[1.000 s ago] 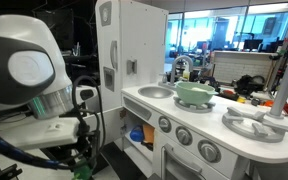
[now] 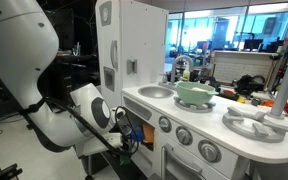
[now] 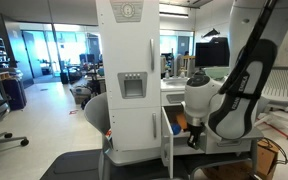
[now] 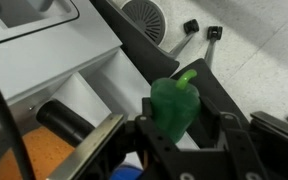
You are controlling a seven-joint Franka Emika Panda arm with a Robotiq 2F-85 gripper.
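A green toy pepper (image 4: 174, 108) with a curved light-green stem fills the middle of the wrist view. My gripper is shut on it, with a dark finger on either side. In exterior view 1 the gripper (image 2: 122, 150) is low, in front of the toy kitchen's left end, beside the open white compartment below the sink. Exterior view 2 shows the gripper (image 3: 192, 136) by that compartment, the pepper being hard to make out. An orange item (image 4: 34, 152) and a blue item (image 4: 126, 173) lie in the compartment, left of the pepper in the wrist view.
The tall white toy fridge (image 2: 132, 50) rises behind the arm. On the white counter (image 2: 229, 128) are a sink (image 2: 157, 91) and a green pot (image 2: 195, 93). A black cylindrical item shows against the compartment in the wrist view. Grey floor lies in front.
The arm has swung away from the near left foreground toward the kitchen, carrying the gripper right and farther back to the compartment. The counter and its items are unmoved.
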